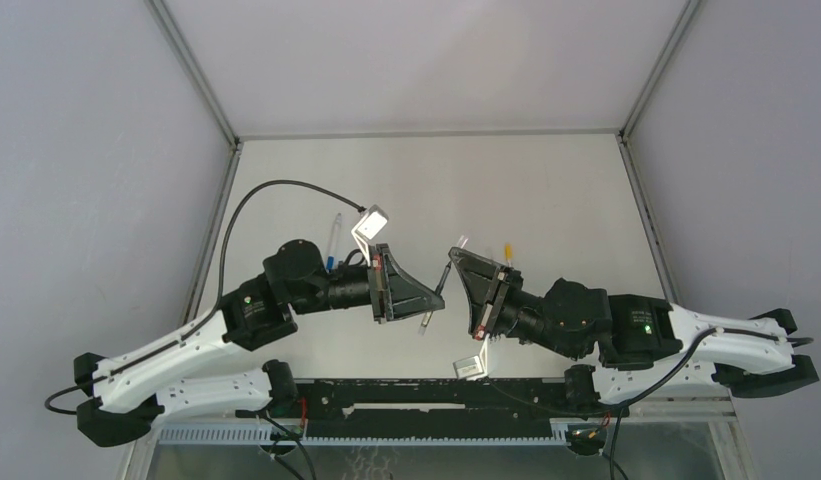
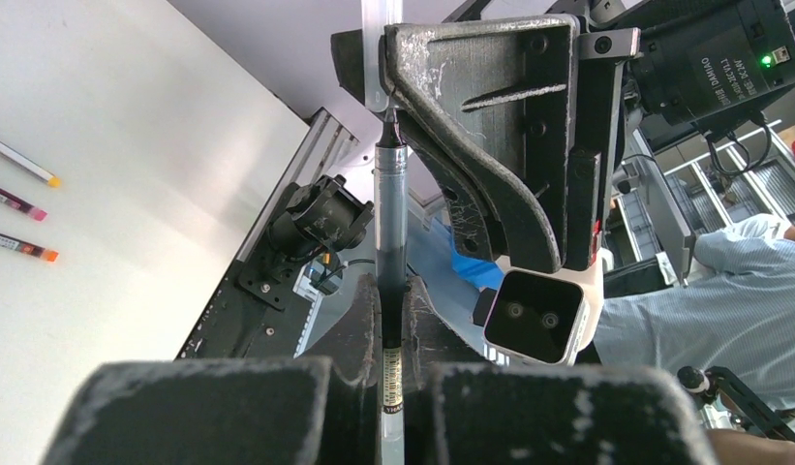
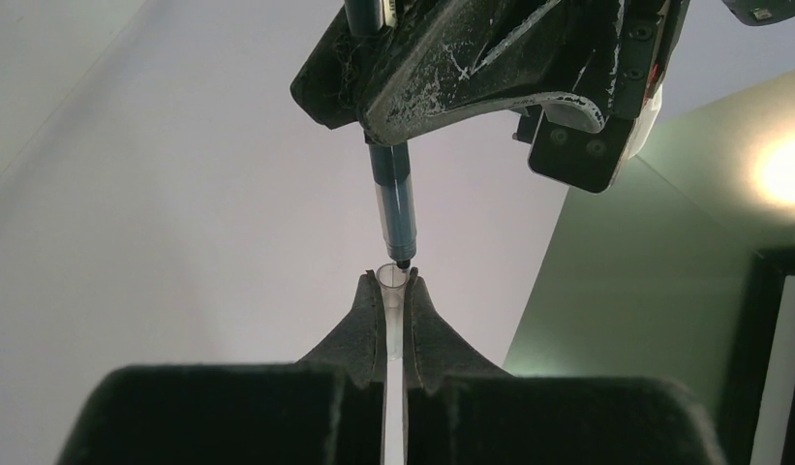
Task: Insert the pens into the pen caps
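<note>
My left gripper (image 1: pixel 436 298) is shut on a grey-and-clear pen (image 2: pixel 391 208), held lengthwise with its tip pointing at my right gripper (image 1: pixel 458 258). The right gripper is shut on a clear pen cap (image 3: pixel 393 315), seen between its fingertips in the right wrist view. The pen's tip (image 3: pixel 403 263) is at the cap's open mouth; whether it has entered cannot be told for sure. In the top view both grippers face each other over the middle of the white table (image 1: pixel 426 180).
Pens with yellow (image 2: pixel 25 160), pink (image 2: pixel 15 201) and orange (image 2: pixel 21 244) ends lie on the table. A blue pen (image 1: pixel 335 238) lies behind the left arm. The table's back half is clear.
</note>
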